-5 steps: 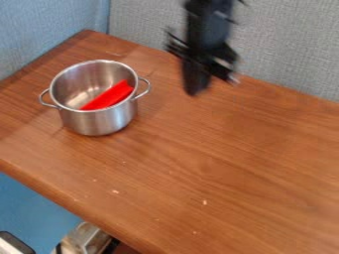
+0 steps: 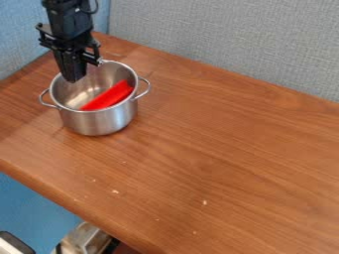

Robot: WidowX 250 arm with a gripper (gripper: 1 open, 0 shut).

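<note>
A steel pot [image 2: 94, 119] with two side handles stands on the wooden table at the upper left. A red elongated object [image 2: 109, 96] lies inside it. My black gripper [image 2: 73, 71] hangs over the pot's left rear, its tips at or just above the rim. Whether its fingers are open or shut is hard to make out.
The wooden table [image 2: 225, 159] is bare across the middle and right. A grey wall [image 2: 239, 35] rises behind it. The table's left edge drops to a blue surface, with metal hardware [image 2: 82, 238] at the bottom left.
My gripper has swung left from above the table's middle to over the pot and come lower. The pot and red object have stayed put.
</note>
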